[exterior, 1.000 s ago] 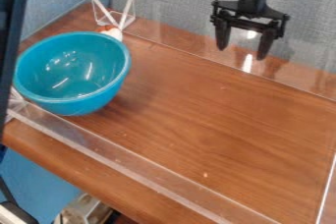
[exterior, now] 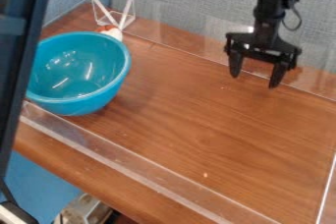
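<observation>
My black gripper [exterior: 254, 64] hangs at the back right, above the wooden table [exterior: 210, 140], its two fingers spread open with nothing seen between them. A turquoise bowl [exterior: 85, 85] sits at the left of the table, well apart from the gripper. A white wire object [exterior: 114, 17] stands at the back left corner, behind the bowl.
A clear plastic barrier [exterior: 178, 36] runs along the back edge, and another strip along the front left. A dark frame [exterior: 20, 41] cuts across the far left. The middle and right of the table are clear.
The gripper has come lower and a little to the right since a second ago. The bowl and the white object look unmoved.
</observation>
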